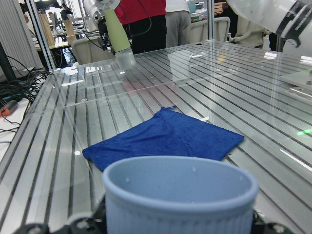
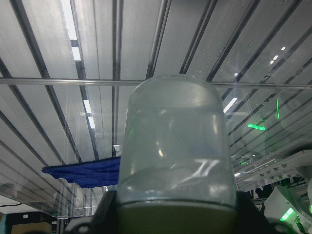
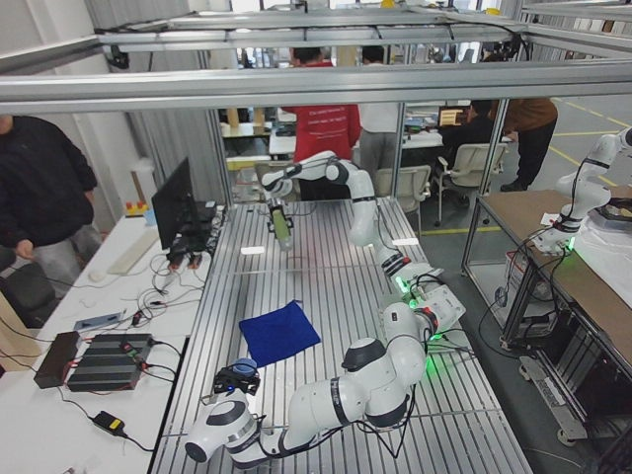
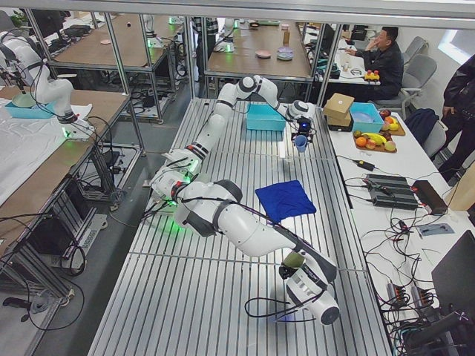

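A light blue ribbed cup [image 1: 180, 204] fills the bottom of the left wrist view; my left gripper [image 4: 300, 138] is shut on it, low at the near end in the camera left view. My right gripper [image 3: 276, 212] is shut on a green bottle [image 1: 117, 34] with a clear lower part [image 2: 173, 141], held tilted above the slatted table. A blue cloth [image 4: 286, 200] lies flat on the table between the two grippers, apart from both.
A teal bin [image 4: 263, 119] stands at the left arm's end of the table. Side desks hold fruit [image 4: 375, 142], boxes, a monitor [image 3: 174, 202] and cables. The table around the cloth is clear.
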